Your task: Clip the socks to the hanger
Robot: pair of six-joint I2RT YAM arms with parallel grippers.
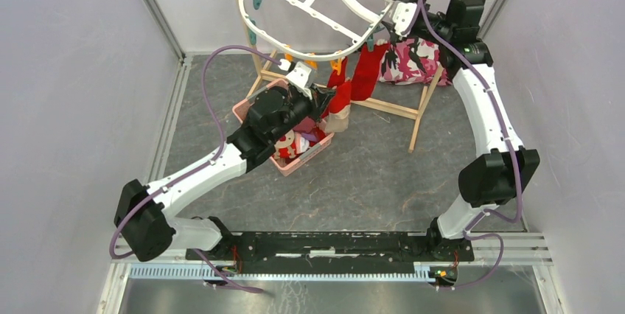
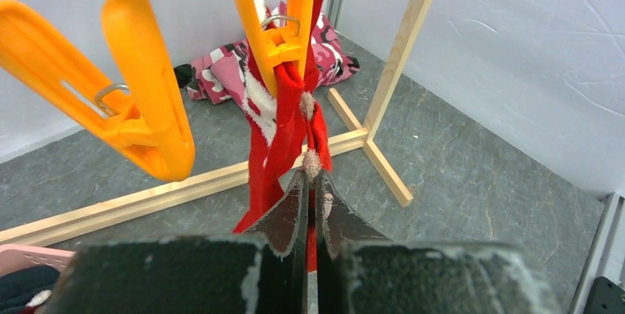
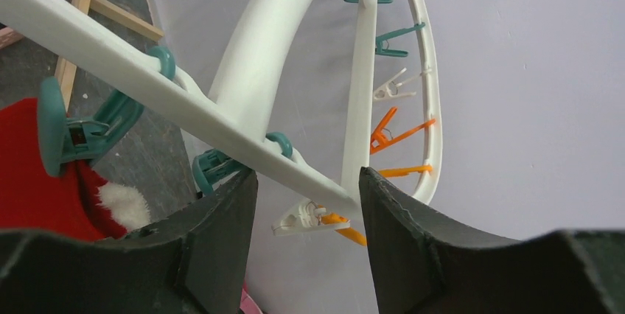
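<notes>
My left gripper is shut on a red sock [image 2: 319, 133] with fuzzy tan edges, just below the hanger rim. In the top view, red-and-beige fabric [image 1: 339, 109] hangs beside that gripper [image 1: 324, 96]. Above it, an orange clip [image 2: 284, 52] sits over red cloth. Another red sock [image 1: 368, 71] hangs from the rim at a teal clip [image 3: 77, 137]. The white round hanger [image 1: 324, 57] has its right rim between the parted fingers of my right gripper; a white clip [image 3: 304, 218] shows there too.
A pink basket [image 1: 308, 156] with clothes stands on the floor below my left arm. Behind the wooden stand [image 1: 390, 109] lies a pink camouflage bundle [image 1: 413, 62]. An empty orange clip [image 2: 136, 133] hangs left of the sock. Floor at the right front is clear.
</notes>
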